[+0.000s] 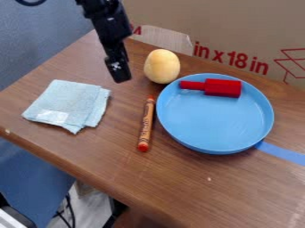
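Note:
My black gripper (117, 69) hangs above the table at the upper left, between the folded light-blue cloth (67, 105) and the yellow potato-like object (162, 66); whether its fingers are open or shut is hard to make out. An orange crayon-like stick (146, 120) lies lengthwise left of a blue plate (213, 129). A red object (217, 86) with a narrow handle rests in the upper part of the plate.
A cardboard box (251, 36) stands behind the table. A blue tape strip (284, 153) runs right of the plate. The wooden table (179, 196) is clear at the front; its left edge drops toward blue fabric.

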